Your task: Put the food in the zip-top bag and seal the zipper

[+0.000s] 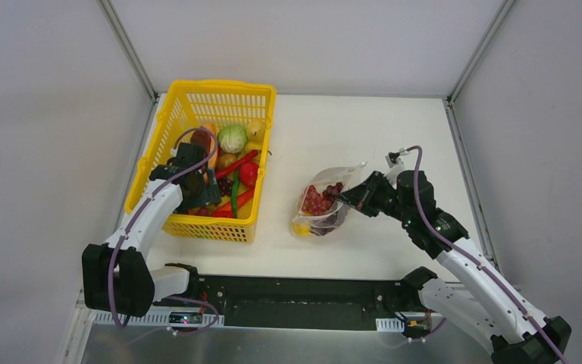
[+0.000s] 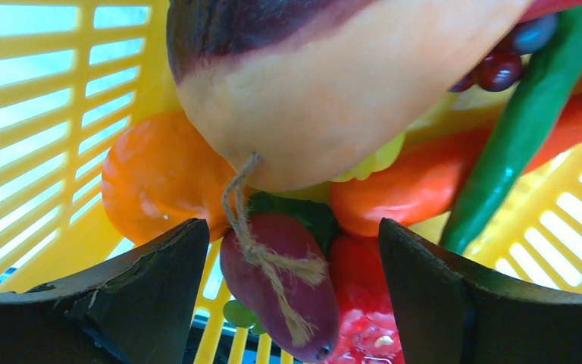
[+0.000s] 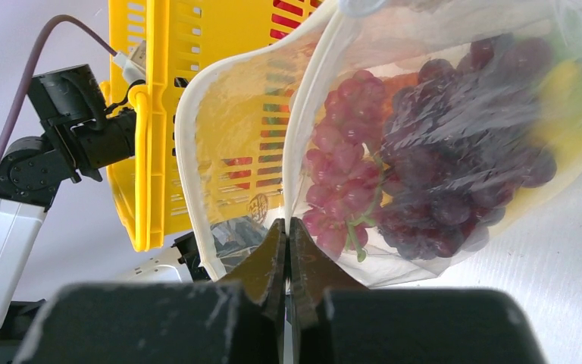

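Observation:
The clear zip top bag [image 1: 308, 186] rests on the table right of the yellow basket, its mouth gaping toward the basket. Red grapes [image 3: 341, 174], dark grapes [image 3: 436, 174] and a yellow item [image 3: 568, 106] show inside. My right gripper is shut on the bag's white edge. Inside the basket, my left gripper is part open over the food, with nothing clearly gripped. A small purple vegetable with a twine tie [image 2: 276, 273] shows between its fingers. Beyond them lie an orange fruit [image 2: 155, 178] and a large purple-and-tan food [image 2: 303, 98].
The yellow basket [image 1: 211, 230] has raised slatted walls around my left gripper. It holds a cabbage [image 1: 233, 139], a tomato [image 1: 248, 174], a green chili [image 1: 235, 194] and several other foods. The table [image 1: 371, 125] is bare behind the bag.

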